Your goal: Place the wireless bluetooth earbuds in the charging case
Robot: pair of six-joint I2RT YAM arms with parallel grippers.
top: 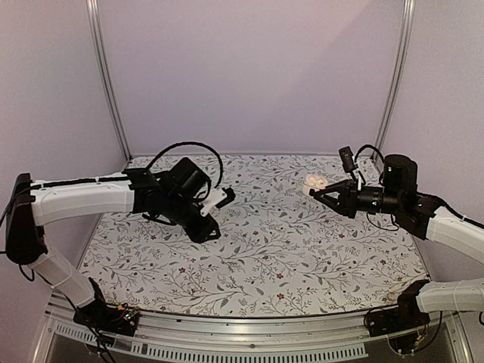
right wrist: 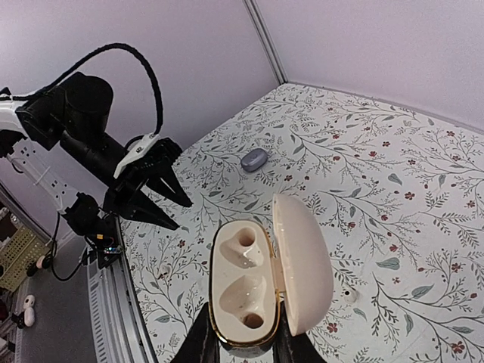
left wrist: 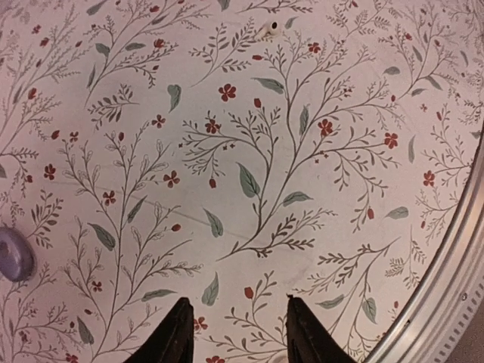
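The white charging case point(right wrist: 243, 277) is gripped by my right gripper point(top: 314, 194), lid point(right wrist: 304, 265) raised; both wells look empty. One pale earbud point(right wrist: 349, 293) lies on the table in the right wrist view. A second small pale piece point(right wrist: 163, 271), probably the other earbud, lies near the front edge. In the left wrist view an earbud point(left wrist: 269, 29) shows at the top, and a pale rim peeks in at the bottom edge. My left gripper hovers over the table, fingers point(left wrist: 172, 333) apart, with nothing between them.
A small purple-grey block lies on the far left part of the table, partly in the left wrist view point(left wrist: 13, 255). A metal rail point(top: 227, 325) edges the front. Floral tabletop point(top: 280, 249) between the arms is largely clear.
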